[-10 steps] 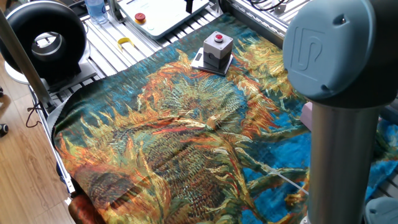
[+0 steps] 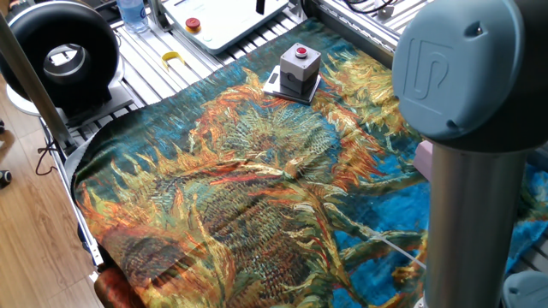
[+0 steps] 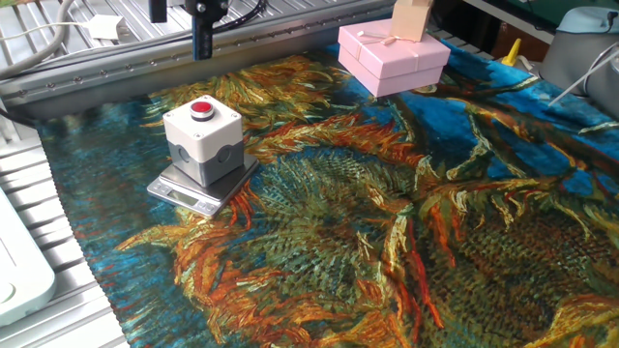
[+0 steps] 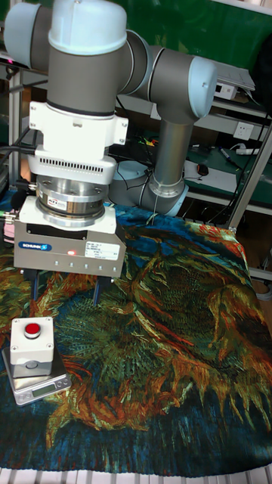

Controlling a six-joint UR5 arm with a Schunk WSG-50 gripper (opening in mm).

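A white and grey box with a red button on top (image 3: 204, 140) stands upright on a small silver scale (image 3: 184, 196). In exterior view 3 the same button box (image 4: 32, 347) and scale (image 4: 41, 390) lie at the left of the cloth. My gripper (image 4: 67, 289) hangs behind and above the box, pointing down. Its dark fingers stand wide apart, with nothing visible between them. At the top of exterior view 2, dark fingers (image 3: 202, 41) show clear of the box. Exterior view 1 shows part of the arm, and a dark gripper fingertip at the top edge.
A pink gift box (image 3: 392, 60) with a tan block (image 3: 411, 19) on it stands at the cloth's far edge. The sunflower-print cloth (image 2: 248, 205) is broadly clear, with some wrinkles. Beyond it lie a pale panel with a red button (image 2: 193, 25) and a yellow ring (image 2: 173, 59).
In exterior view 1 the arm has shifted slightly to the right over the last second. The button box and scale have stayed put.
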